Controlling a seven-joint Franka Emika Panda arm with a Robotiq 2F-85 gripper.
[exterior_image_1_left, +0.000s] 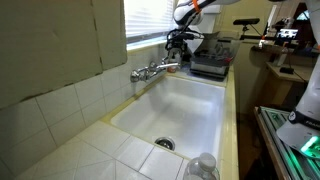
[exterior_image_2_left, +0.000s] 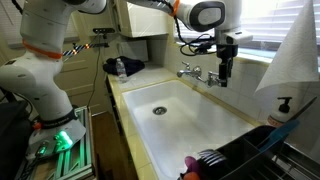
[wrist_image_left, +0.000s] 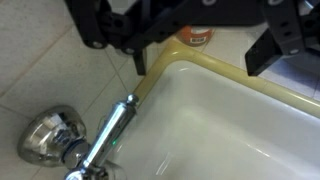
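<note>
My gripper is open in the wrist view, its two dark fingers (wrist_image_left: 126, 36) wide apart over the sink's rim. Nothing is held between them. An orange round thing (wrist_image_left: 196, 34) shows up past the fingertips, partly cut off by the gripper body. The chrome faucet (wrist_image_left: 108, 135) lies to the lower left. From exterior view 2, the gripper (exterior_image_2_left: 223, 76) hangs above the back edge of the white sink (exterior_image_2_left: 172, 128), to the right of the faucet (exterior_image_2_left: 204, 76).
A black dish rack (exterior_image_2_left: 250, 150) stands at the sink's near right end, with a pump bottle (exterior_image_2_left: 283, 108) behind it. At the opposite end of the counter is a clear bottle (exterior_image_2_left: 121, 68). The basin is empty around its drain (exterior_image_1_left: 165, 143).
</note>
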